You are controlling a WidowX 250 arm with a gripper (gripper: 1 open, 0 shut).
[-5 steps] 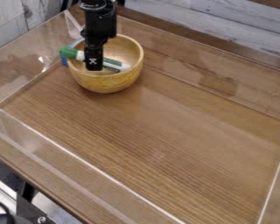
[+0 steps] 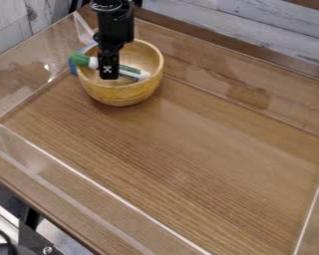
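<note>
My gripper (image 2: 108,68), dark and reaching down from the top, has its fingertips inside a round yellow-tan bowl (image 2: 120,94) at the upper left of the table. It is shut on a white and green cylindrical item (image 2: 128,72) that lies slanted across the bowl. The green part points left, toward the bowl's rim. The fingertips hide part of the item, and its exact shape is hard to tell.
A small blue object (image 2: 73,64) is at the bowl's left edge. The wooden table (image 2: 202,159) is clear to the right and in front. Pale walls or edges border the left and back.
</note>
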